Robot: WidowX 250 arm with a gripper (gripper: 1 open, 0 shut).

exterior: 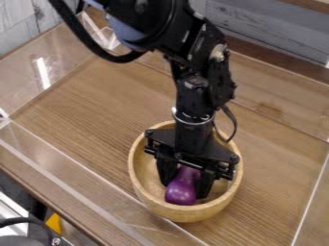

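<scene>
My black gripper (189, 171) reaches down from the top centre into a pale yellow bowl (145, 192) on the wooden surface. A purple object (182, 192), like an eggplant, lies in the bowl between my fingertips, and the gripper is shut on it. The fingers partly cover its upper end.
Bare wooden surface (90, 106) lies left and right of the bowl. Clear panels run along the left and front edges, and a pale wall stands at the back. A cable and a yellow item are at the lower left, outside the surface.
</scene>
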